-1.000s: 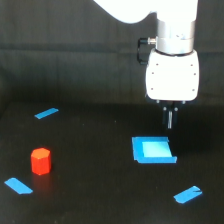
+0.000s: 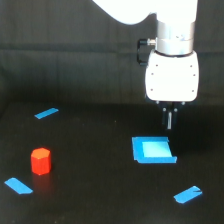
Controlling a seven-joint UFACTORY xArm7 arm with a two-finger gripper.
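Observation:
The white arm comes down from the top right, and its gripper [image 2: 170, 120] hangs just above and behind a blue taped square [image 2: 139, 150] with a pale blue middle. The thin fingers point down; whether they are apart or together is hard to tell at this size. A red hexagonal block [image 2: 41, 161] stands on the dark surface at the left, apart from the gripper.
Short blue tape strips lie at the back left [image 2: 46, 112], front left [image 2: 18, 186] and front right [image 2: 188, 194]. The dark surface between the block and the square is clear. A dark backdrop stands behind.

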